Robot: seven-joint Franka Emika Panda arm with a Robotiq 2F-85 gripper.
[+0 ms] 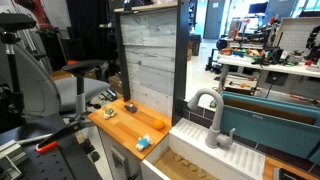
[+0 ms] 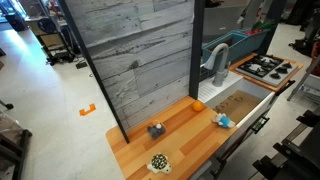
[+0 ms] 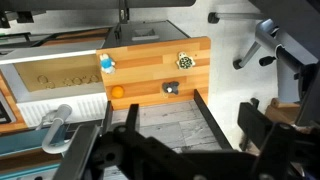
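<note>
In the wrist view my gripper stands open above the counter, its dark fingers spread with nothing between them. Four small things lie apart on the wooden counter (image 2: 180, 140). An orange round one (image 3: 118, 91) sits near the sink end, and a blue-and-white one (image 3: 107, 64) lies close to the front edge. Farther along are a dark grey lump (image 3: 171, 88) and a pale, speckled round piece (image 3: 184, 60). Exterior view 1 shows the same orange thing (image 1: 159, 124) and blue-and-white one (image 1: 143, 143). None of them touches the gripper.
Beside the counter is a shallow, wood-bottomed compartment (image 3: 58, 73) that looks like an open drawer. A tall grey faucet (image 1: 213, 115) rises behind it. The stove top (image 2: 265, 68) is at the far end. A grey plank wall (image 2: 145, 65) backs the counter.
</note>
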